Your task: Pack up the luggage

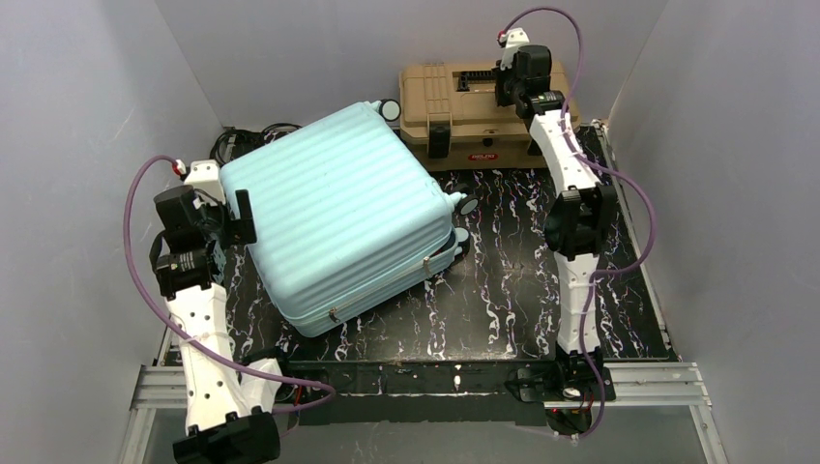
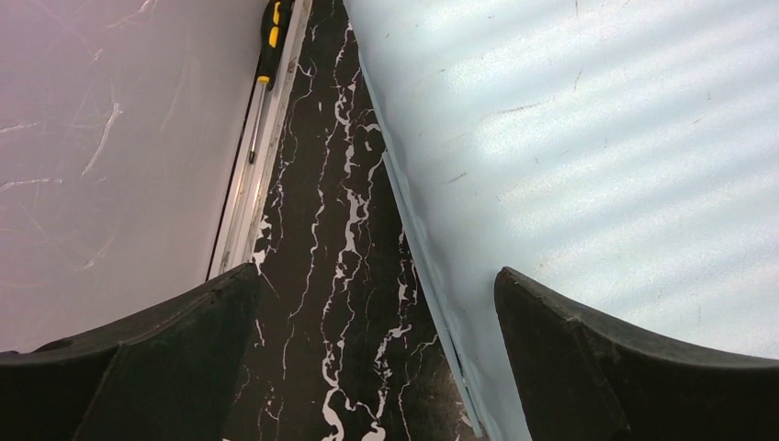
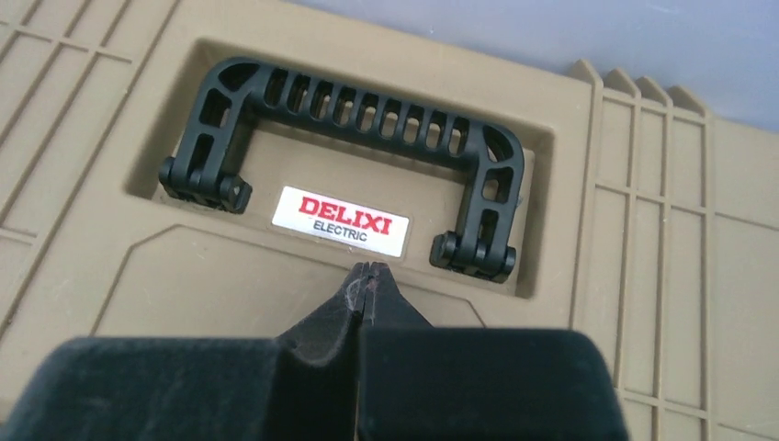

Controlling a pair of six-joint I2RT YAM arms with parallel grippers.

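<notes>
A light-blue hard suitcase (image 1: pixel 338 213) lies on its side, slightly askew, across the left and centre of the black marbled floor. My left gripper (image 1: pixel 227 217) is at its left edge; in the left wrist view the open fingers (image 2: pixel 606 367) straddle that edge (image 2: pixel 423 239), nothing clearly held. A tan DELIXI toolbox (image 1: pixel 454 135) stands at the back right. My right gripper is over its lid, shut with nothing between the fingertips, just in front of the black handle (image 3: pixel 367 124) lying in its recess.
Black cables (image 1: pixel 232 140) lie behind the suitcase. A screwdriver (image 2: pixel 271 50) rests on the left rail by the wall. Bare floor (image 1: pixel 512 271) is free to the right of the suitcase and in front of the toolbox.
</notes>
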